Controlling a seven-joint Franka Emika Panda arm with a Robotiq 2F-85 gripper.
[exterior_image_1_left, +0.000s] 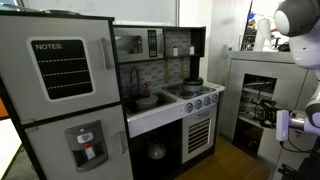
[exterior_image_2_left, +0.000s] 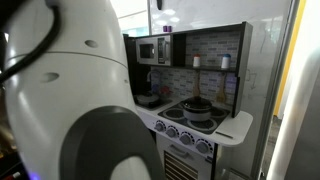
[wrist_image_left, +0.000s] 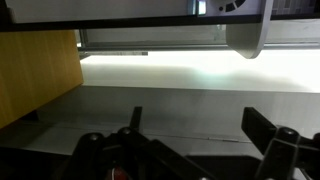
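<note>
My gripper stands open in the wrist view, its two dark fingers wide apart with nothing between them. From exterior view 1, the gripper (exterior_image_1_left: 264, 112) shows small and dark at the right, in front of a grey cabinet (exterior_image_1_left: 262, 75) and away from the toy kitchen. A dark pot (exterior_image_1_left: 191, 87) sits on the stove (exterior_image_1_left: 192, 93); in exterior view 2 the same pot (exterior_image_2_left: 198, 107) has a lid. The white arm (exterior_image_2_left: 75, 85) fills the left of that view and hides much of the kitchen.
A grey fridge (exterior_image_1_left: 68, 100) stands at the kitchen's left. The sink (exterior_image_1_left: 150, 103) holds dark cookware, and a round pot (exterior_image_1_left: 156, 151) sits on the lower shelf. Small jars (exterior_image_2_left: 225, 62) line the upper shelf. Wooden floor (exterior_image_1_left: 228, 160) lies clear before the oven.
</note>
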